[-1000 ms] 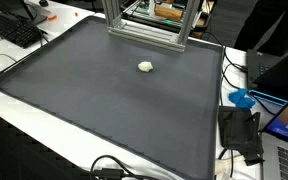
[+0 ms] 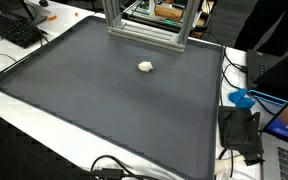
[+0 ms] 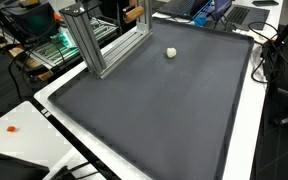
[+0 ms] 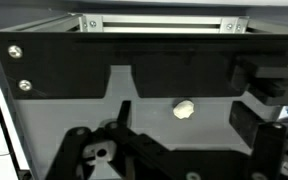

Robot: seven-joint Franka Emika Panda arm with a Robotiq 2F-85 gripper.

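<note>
A small cream-white lump lies alone on the dark grey mat in exterior view 1, toward the frame at the back. Exterior view 2 shows the same pale lump near the mat's far end. From the wrist view, my gripper stands open above the mat, its two dark fingers wide apart. Between and beyond them the pale lump shows on the mat below, untouched. Neither exterior view clearly shows the gripper's fingers.
A metal frame stands at the mat's back edge. Beside the mat are a keyboard, a black pouch, a blue item and a laptop. Most of the mat is bare.
</note>
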